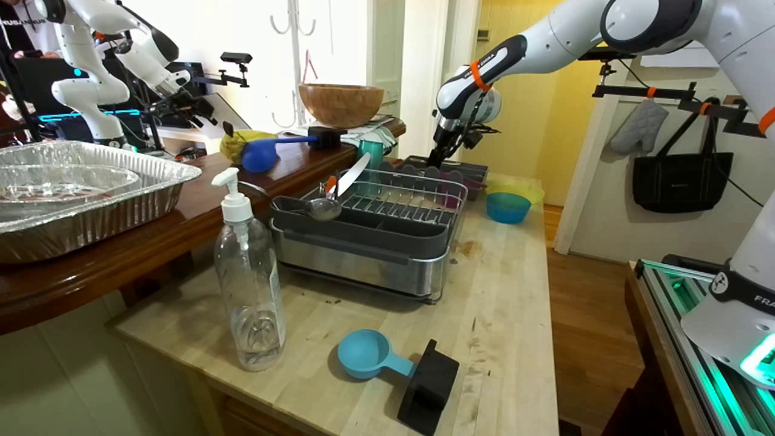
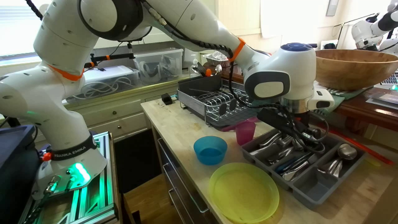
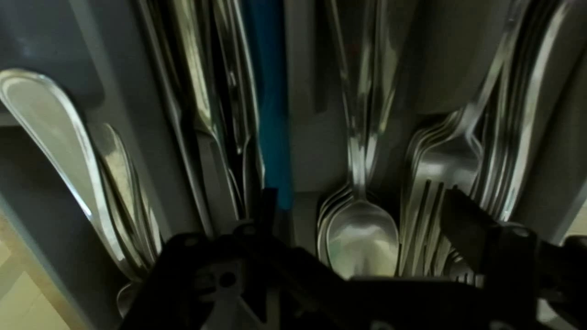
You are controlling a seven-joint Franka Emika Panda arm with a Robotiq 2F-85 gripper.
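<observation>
My gripper hangs low over the grey cutlery tray (image 2: 325, 191), its dark fingers well apart. Between and below them, in the wrist view, lie stacked spoons (image 3: 362, 242) and, close to the right finger, a stack of forks (image 3: 448, 159). Knives (image 3: 190, 71) and a blue handle (image 3: 269, 93) fill the compartment by the left finger. Nothing is visibly gripped; whether the fingertips touch any cutlery cannot be told. In exterior view 1 the fingertips are hidden behind the dish rack (image 1: 363, 251).
Close to the tray stand a pink cup (image 2: 245, 132), a blue bowl (image 2: 210, 150) and a yellow plate (image 2: 244, 192). A wooden bowl (image 2: 356, 69) sits on the raised ledge. A soap bottle (image 1: 250, 298) and blue scoop (image 1: 365, 353) occupy the counter's other end.
</observation>
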